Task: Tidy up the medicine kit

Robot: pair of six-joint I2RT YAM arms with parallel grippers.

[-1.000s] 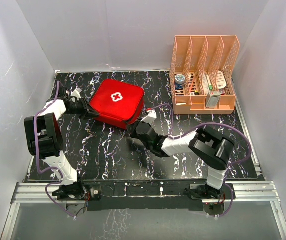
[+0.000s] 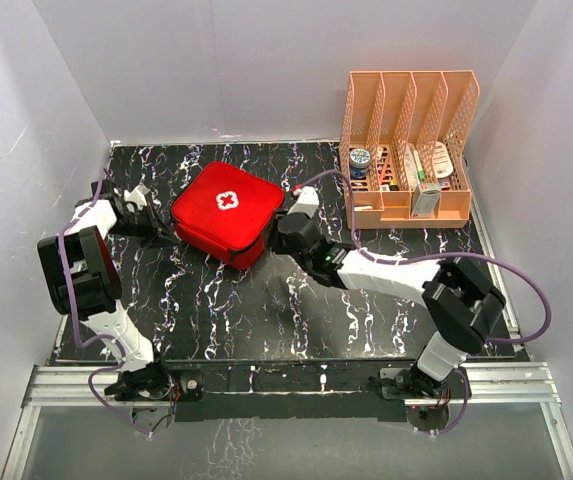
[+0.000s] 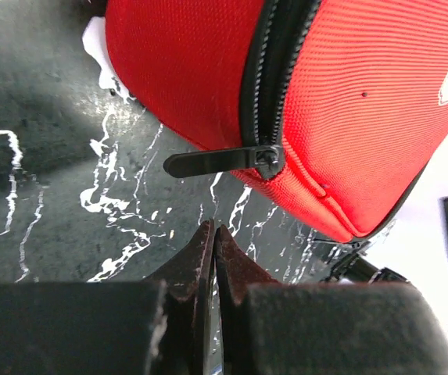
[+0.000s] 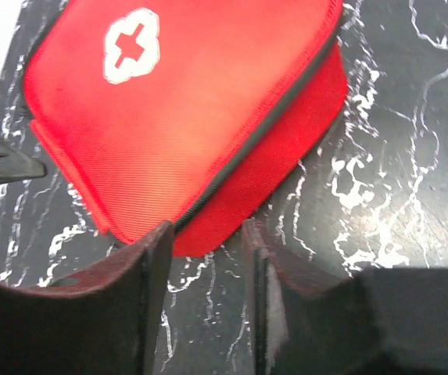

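Note:
The red medicine bag (image 2: pixel 206 190), with its white cross badge, lies at an angle on the table left of centre. In the left wrist view its black zipper pull (image 3: pixel 212 162) sticks out from the bag's corner, above and outside the fingers. My left gripper is shut with nothing between its fingertips, just off that corner. On the bag's other front corner, my right gripper stands open; the bag's red corner shows just beyond the gap, and nothing is visibly gripped. No zipper pull can be made out at that blurred corner.
An orange compartment organizer (image 2: pixel 454 207) stands at the back right, holding a round jar (image 2: pixel 359 158), boxes and other small items. Walls close in the table at the left, back and right. Bare black marbled table (image 2: pixel 266 320) lies in front of the bag.
The left fingers have separated from the bag's corner. My left gripper has closed on empty air, missing the black zipper pull there. The right gripper has moved a little toward the back of the table. The bag has shifted slightly left.

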